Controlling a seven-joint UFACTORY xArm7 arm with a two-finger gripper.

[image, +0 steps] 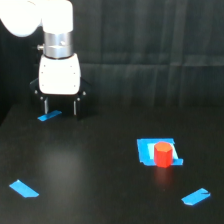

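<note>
A red cylinder stands upright on a square of blue tape with a white middle, at the right of the dark table. My white gripper hangs at the upper left, well apart from the cylinder, its fingers spread open over a blue tape strip, with nothing visible between them.
More blue tape strips lie at the front left and front right. The middle of the table is clear. A dark curtain closes off the back.
</note>
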